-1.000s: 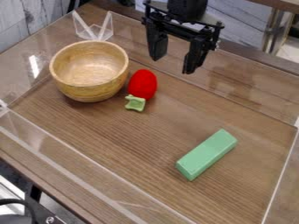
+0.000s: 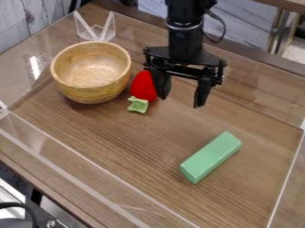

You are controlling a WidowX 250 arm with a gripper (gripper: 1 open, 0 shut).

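Note:
My gripper (image 2: 184, 80) hangs from the black arm at the upper middle, its black fingers spread open just right of a red object (image 2: 144, 85), which it partly hides. A small pale green piece (image 2: 138, 104) lies just below the red object. A yellow-orange bowl (image 2: 88, 74) sits to the left. A long mint-green block (image 2: 210, 157) lies at the lower right. Nothing is between the fingers.
The wooden tabletop (image 2: 113, 160) is bare across the lower left and middle. A clear plastic stand (image 2: 98, 28) is at the back left behind the bowl. A wooden ledge runs along the top right.
The arm has come down and forward from the back of the table, its gripper now lower, beside the red object. The objects on the table look unmoved.

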